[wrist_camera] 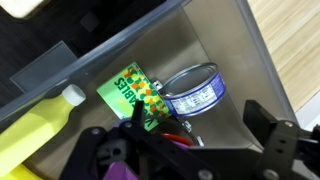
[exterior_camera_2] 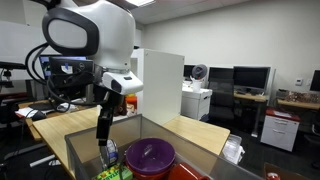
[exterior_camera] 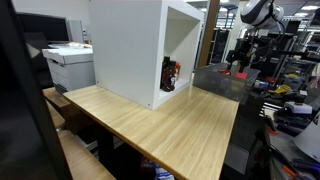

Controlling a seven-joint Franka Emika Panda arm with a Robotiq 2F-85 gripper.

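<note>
My gripper stands open over a grey bin (exterior_camera_2: 195,147), its two dark fingers wide apart with nothing seen between their tips. In the wrist view a can (wrist_camera: 195,92) with a blue-and-white label lies inside the bin, just ahead of the gap. Beside it is a green box (wrist_camera: 130,92) with an orange pattern, and a yellow bottle (wrist_camera: 35,130) with a white cap is at the left. A purple bowl (exterior_camera_2: 151,156) and red items (exterior_camera_2: 188,173) share the bin; the gripper partly hides them in the wrist view.
The bin's walls surround the objects closely. Behind it runs a wooden table (exterior_camera: 170,118), largely bare, with a tall white open-sided cabinet (exterior_camera: 140,50) on it. Dark red items (exterior_camera: 168,75) stand in the cabinet.
</note>
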